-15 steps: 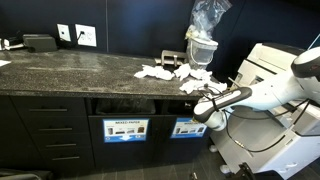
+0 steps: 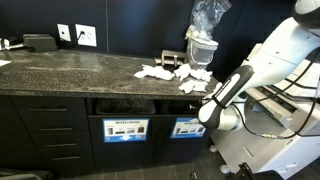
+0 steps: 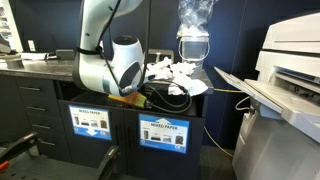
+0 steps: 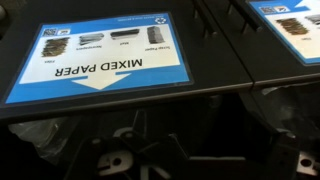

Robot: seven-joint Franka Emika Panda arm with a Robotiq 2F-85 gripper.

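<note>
My gripper stands open at the bottom of the wrist view, its dark fingers wide apart with no object visible between them. The mixed paper label [image 4: 100, 55] lies just beyond it on the dark cabinet front. White crumpled paper [image 2: 158, 72] rests on the counter, showing again as a white heap of paper [image 3: 180, 73] in exterior view 2. In that view the white wrist [image 3: 125, 60] of my arm is in front of the counter edge, above the labelled bins. The fingertips are hard to make out in both exterior views.
A clear bin [image 2: 201, 50] with a plastic bag above it stands behind the paper on the counter [image 2: 80, 75]. Dark openings lie under the counter edge above the labelled fronts. White equipment [image 3: 285, 75] stands at the right. The counter's left stretch is mostly bare.
My arm has risen to a steeper pose, and its wrist has shifted to the right in exterior view 1. The papers and cabinets look the same.
</note>
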